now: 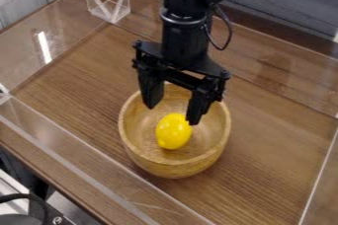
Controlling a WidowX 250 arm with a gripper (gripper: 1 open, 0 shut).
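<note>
A wooden bowl sits in the middle front of the table, holding a yellow egg-shaped object. My black gripper hangs over the back part of the bowl, its two fingers spread wide and open, pointing down on either side, above and behind the yellow object, with nothing seen between them.
The wooden table is clear to the left and right of the bowl. A clear plastic piece stands at the back left. A dark cable runs at the lower left edge.
</note>
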